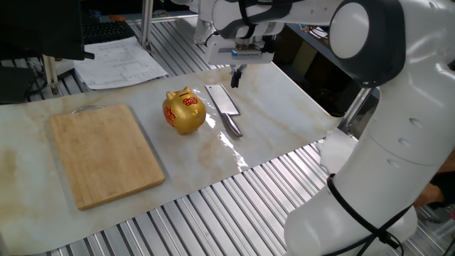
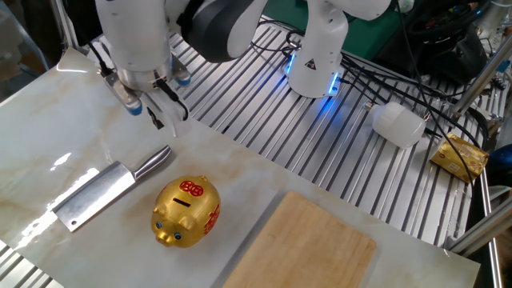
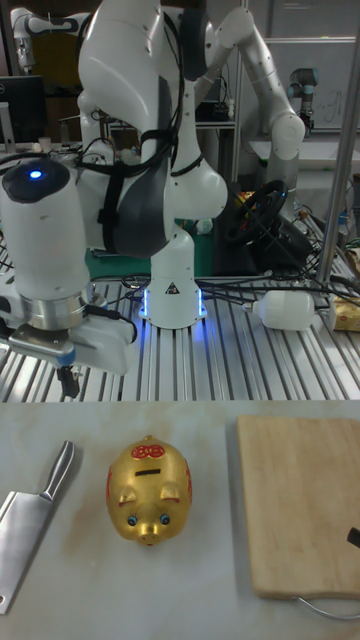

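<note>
My gripper (image 1: pixel 237 76) hangs above the table with its fingertips pointing down. In the first exterior view it appears over the far side, just past the blade end of a cleaver (image 1: pixel 223 102). The dark fingertips look close together, but whether they are open or shut cannot be made out; no held object shows. The cleaver (image 2: pixel 106 190) lies flat with its silver handle toward the robot base side. Beside it stands a gold piggy bank (image 1: pixel 185 112) with red markings and a slot on top. A wooden cutting board (image 1: pixel 106 155) lies flat on the piggy bank's other side.
A marbled mat (image 1: pixel 206 162) covers the table, with bare space around the cleaver. Slatted metal (image 2: pixel 264 120) runs between mat and robot base. Papers (image 1: pixel 117 64) lie beyond the mat's edge. A white rounded object (image 2: pixel 398 124) and a gold box (image 2: pixel 460 158) sit near cables.
</note>
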